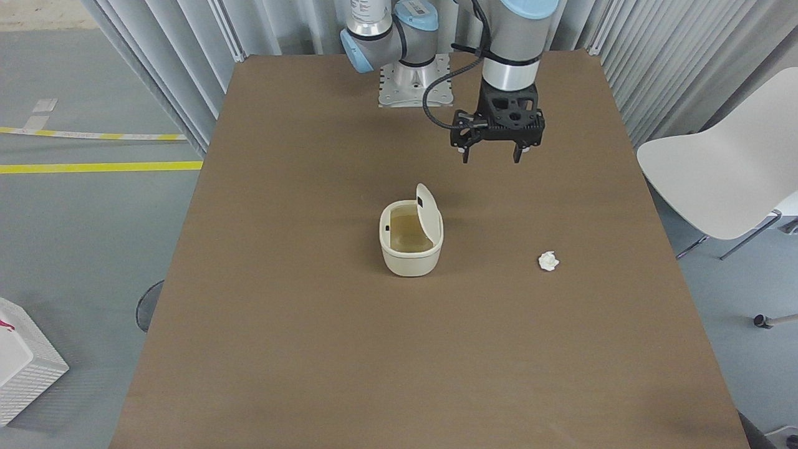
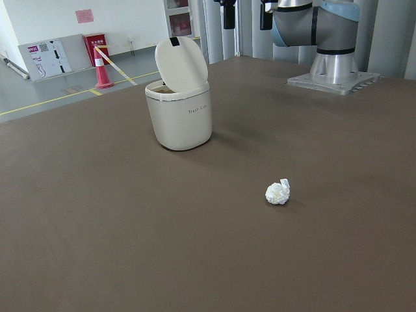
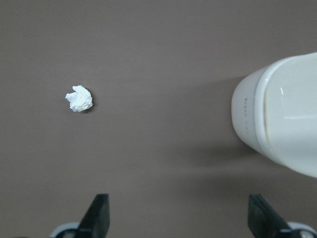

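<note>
My gripper (image 1: 491, 157) hangs over the back right half of the table, open, with nothing between its fingers; in the wrist view its two fingertips (image 3: 101, 208) frame bare tabletop. A cream lidded bin (image 1: 408, 262) stands upright near the table's middle, lid (image 2: 180, 65) raised; in the wrist view its body (image 3: 247, 111) fills the right side. A white crumpled paper ball (image 1: 548, 261) lies to the bin's right, and shows at upper left in the wrist view (image 3: 79, 99).
The brown table (image 1: 314, 344) is otherwise clear. The arm's base plate (image 2: 305, 81) sits at the back edge, with curtains behind it. A white chair (image 1: 714, 172) stands off the table's right side.
</note>
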